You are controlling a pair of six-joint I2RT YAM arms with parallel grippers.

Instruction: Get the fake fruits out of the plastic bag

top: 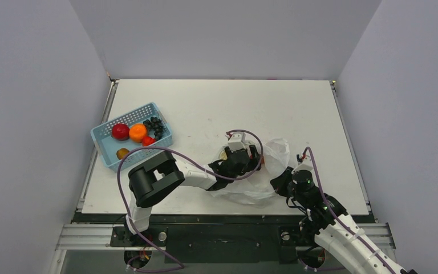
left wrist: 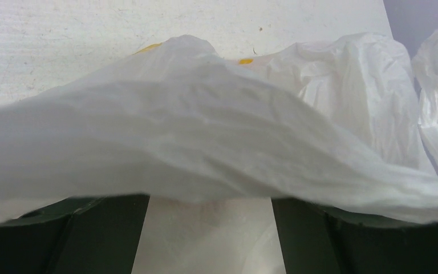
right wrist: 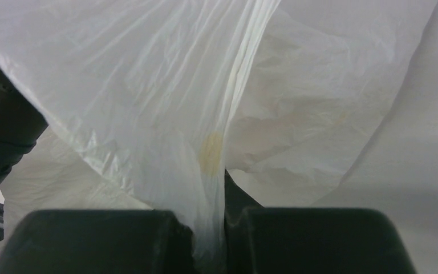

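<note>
The white plastic bag [top: 278,155] lies crumpled mid-table between my two arms. Inside it, my left gripper has its fingers [left wrist: 100,240] spread apart under a fold of the bag, and no fruit shows between them. Bits of yellow [left wrist: 245,61] peek past the film in the left wrist view. In the top view a little yellow [top: 222,154] and red show beside the left gripper; most of the bag's contents are hidden. My right gripper is shut on gathered bag film, which rises from between its fingers.
A blue basket [top: 104,149] at the left holds a red apple [top: 120,132], an orange [top: 138,133], dark grapes [top: 156,126], a smaller red fruit [top: 147,141] and a brown one [top: 122,153]. The table's back half is bare except for the blue basket at the left.
</note>
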